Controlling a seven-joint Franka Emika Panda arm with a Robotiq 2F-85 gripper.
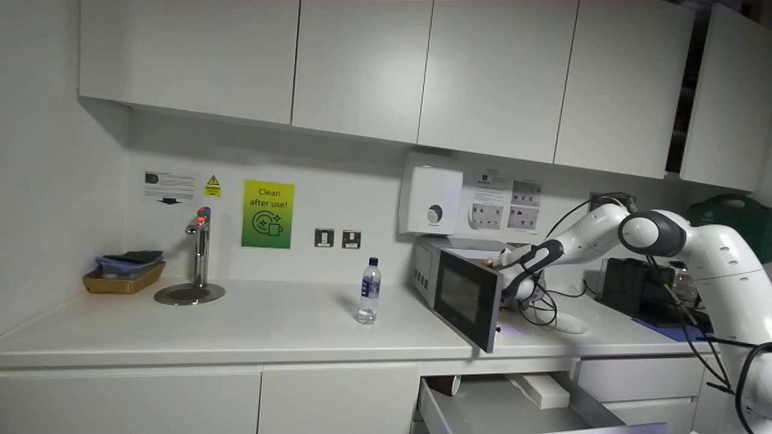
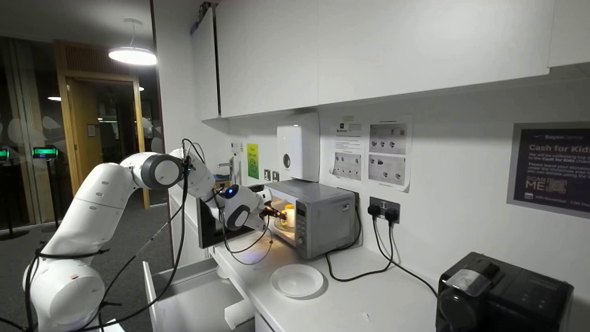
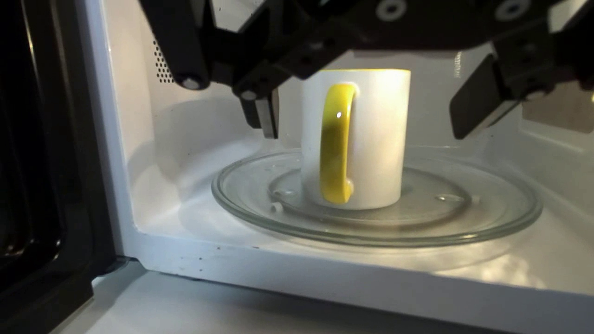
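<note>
A white mug with a yellow handle stands upright on the glass turntable inside the lit microwave. Its handle faces the wrist camera, slightly left of the mug's middle. My gripper is open, one finger to each side of the mug in the wrist view, with visible space between each pad and the mug's wall. The second exterior view shows the gripper at the microwave's opening, near the mug. The microwave door stands open.
On the counter lies a white plate by the microwave. A water bottle stands left of the door. Below, a drawer is pulled out. A black coffee machine sits farther along the counter.
</note>
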